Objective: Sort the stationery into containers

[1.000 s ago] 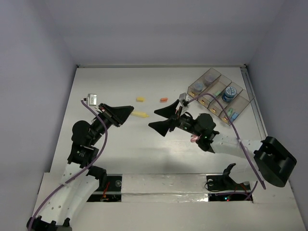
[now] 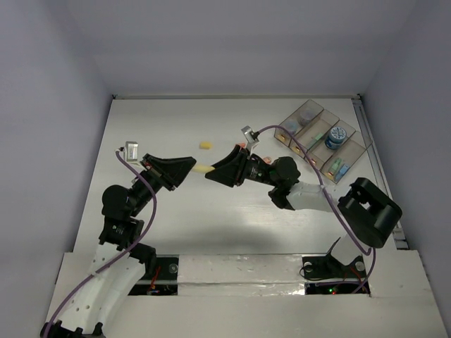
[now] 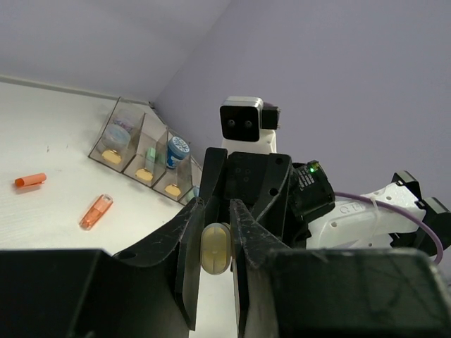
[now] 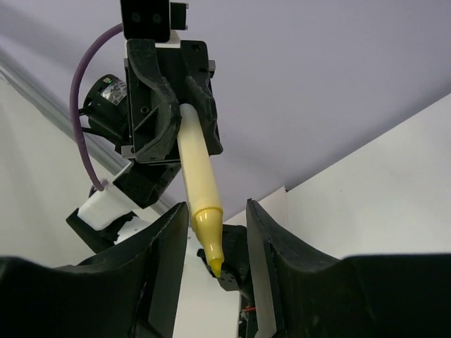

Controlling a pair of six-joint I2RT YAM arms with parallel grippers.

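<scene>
A yellow pen-like marker (image 2: 202, 168) with a tapered tip spans the gap between my two grippers, held clear of the table. My left gripper (image 2: 193, 164) is shut on its rear end, which shows as a round butt (image 3: 215, 248) in the left wrist view. In the right wrist view the tapered half (image 4: 199, 176) points down between the fingers of my right gripper, part open, with a clear gap on the right side. A clear compartment box (image 2: 314, 156) stands at the back right, holding a blue-lidded jar (image 2: 336, 136) and small items.
On the table lie a small yellow block (image 2: 205, 145), an orange stub (image 3: 29, 180) and an orange-and-clear piece (image 3: 96, 211). The two grippers are very close together. The table's front middle (image 2: 232, 225) is free.
My right gripper has moved left to the marker's tip, and its fingers have drawn closer together. The left gripper, holding the marker, has barely shifted.
</scene>
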